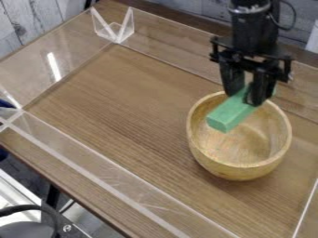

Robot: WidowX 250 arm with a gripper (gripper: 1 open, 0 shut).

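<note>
A green object [229, 113], shaped like a small block, is at my gripper [244, 91], above the back left of a round tan bowl [237, 162]. The gripper and arm are dark, coming down from the top of the view. The fingertips are largely hidden behind the green object, and I cannot tell how far apart they are.
A clear angular piece [113, 26] stands at the back left. The wooden table [99, 112] is bare across its middle and left. A dark curved object [25, 219] lies at the bottom left corner.
</note>
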